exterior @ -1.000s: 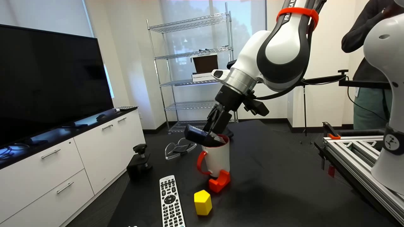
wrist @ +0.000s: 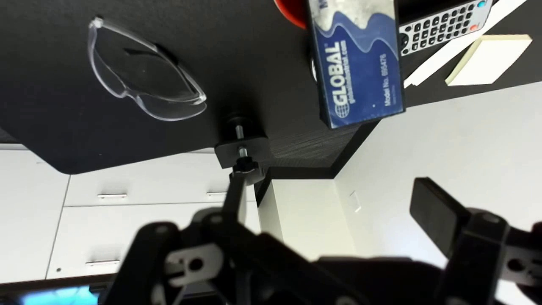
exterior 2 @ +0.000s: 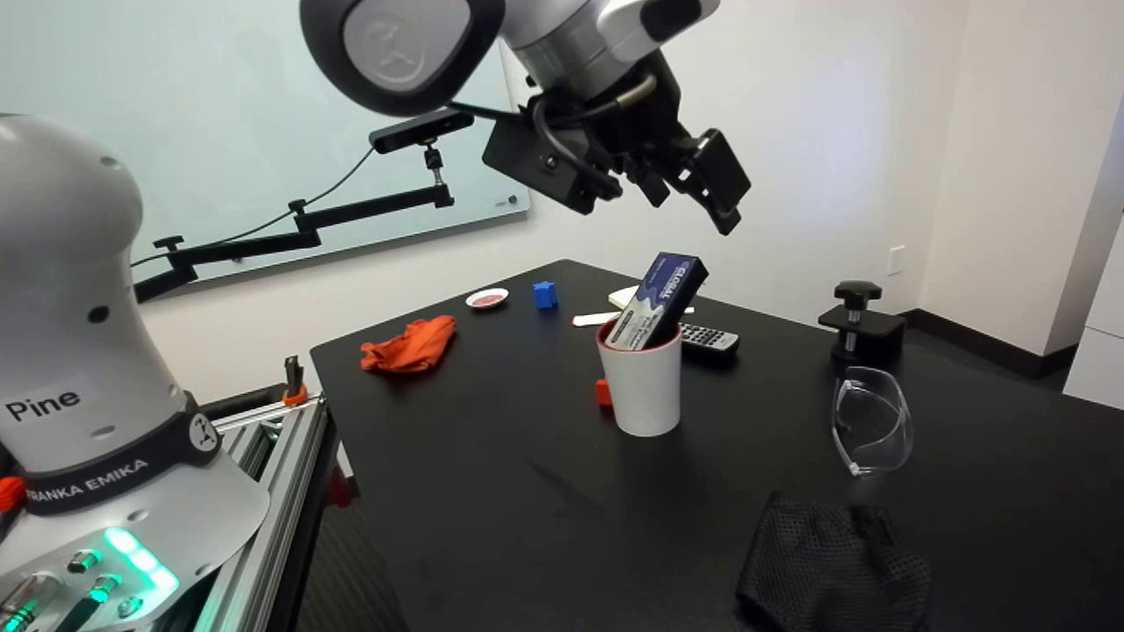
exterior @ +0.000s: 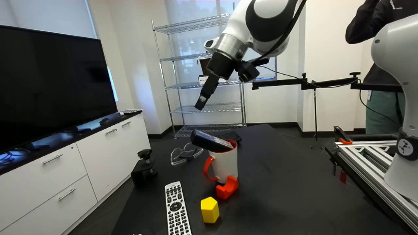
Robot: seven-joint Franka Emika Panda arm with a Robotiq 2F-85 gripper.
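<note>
A white mug with a red handle and red inside stands upright on the black table. Leaning in its mouth is a blue and black GLOBAL box, most of it sticking out above the rim. Above and apart from both, my gripper is tilted in the air. In the wrist view its fingers are spread wide, one finger pad at the right, with nothing between them. The same view shows the printed face of the box beyond the fingers; the mug is mostly cut off at the top edge.
Around the mug lie a red holder, a yellow block, a remote, clear glasses and black mesh cloth. A black clamp grips the table edge. An orange cloth lies farther off. Table space beside the mug is bare.
My gripper was down at the box in the mug; now it is higher and clear of it. The box and mug stay where they were.
</note>
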